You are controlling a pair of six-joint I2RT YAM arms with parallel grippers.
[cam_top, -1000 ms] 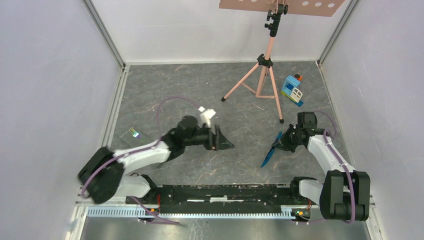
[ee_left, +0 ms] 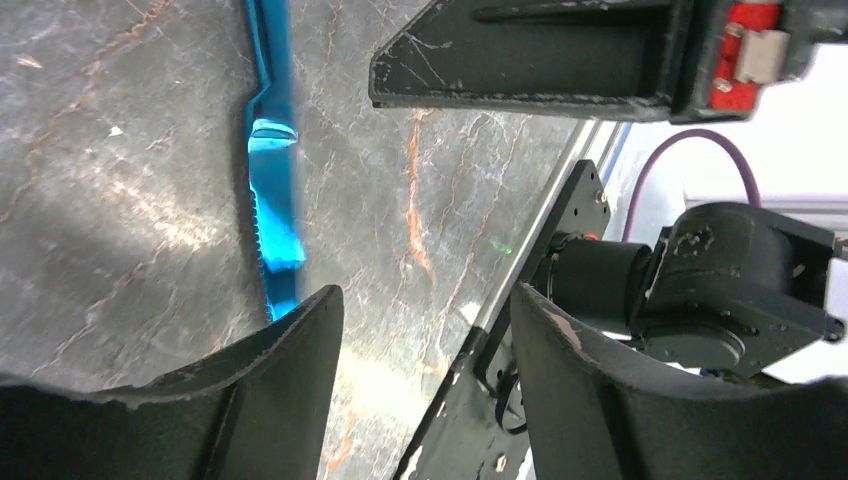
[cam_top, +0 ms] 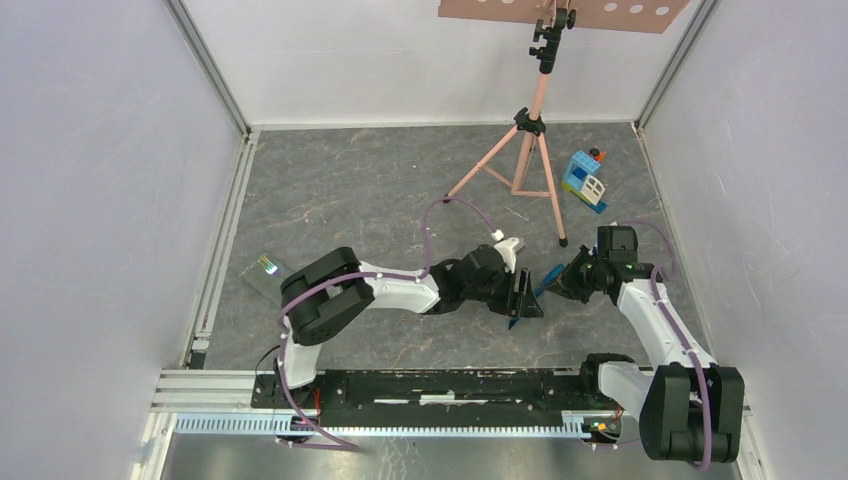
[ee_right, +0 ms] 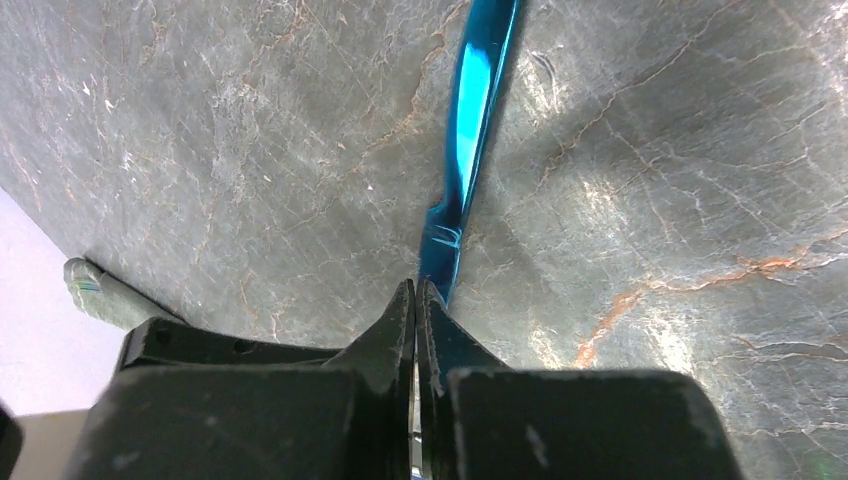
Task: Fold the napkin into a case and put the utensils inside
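A shiny blue knife (cam_top: 549, 278) lies slantwise between my two grippers in the top view. In the left wrist view the knife (ee_left: 270, 180) runs beside my open left gripper, its lower end hidden behind one finger (ee_left: 300, 370). My right gripper is shut at the notch end of the knife (ee_right: 465, 150); whether the knife is pinched there cannot be told. Folded green-grey napkin cloth (cam_top: 262, 283) rests far left with a shiny fork (cam_top: 268, 265) on it.
A pale pink tripod (cam_top: 535, 160) stands behind the grippers. To its right sits a blue toy (cam_top: 583, 178). The grey floor (cam_top: 350, 190) is open at back left. My gripper tips are very close together.
My left arm has swept right from mid-floor to the knife and stopped beside the right gripper. The knife has turned slightly, its lower end shifting left. The right arm has barely moved.
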